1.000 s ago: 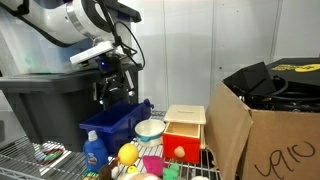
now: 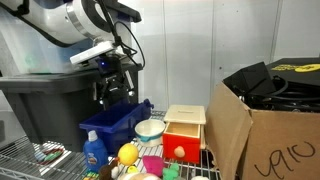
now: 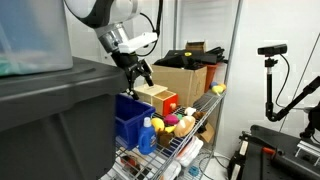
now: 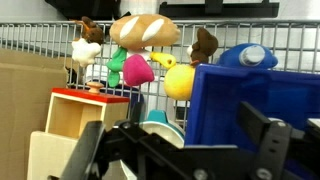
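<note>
My gripper is open, its two dark fingers apart at the bottom of the wrist view with nothing held between them. Exterior view 1 has it (image 2: pixel 117 92) hanging above a blue bin (image 2: pixel 118 126). Beside that bin stand a white bowl (image 2: pixel 150 130) and a small wooden box with a red-orange frame (image 2: pixel 184 138). On the wire rack lie a yellow ball-like toy (image 4: pixel 180 82), a pink toy (image 4: pixel 138 70), a green toy (image 4: pixel 116 66), a bread-like toy (image 4: pixel 145 31) and a brown toy (image 4: pixel 204 45). A blue bottle (image 2: pixel 95 150) stands upright in front of the bin.
A large dark container (image 3: pixel 60 125) rises beside the blue bin. On the other side, an open cardboard box (image 2: pixel 232 130) bounds the wire rack (image 2: pixel 40 160). A pale top sits on the wooden box.
</note>
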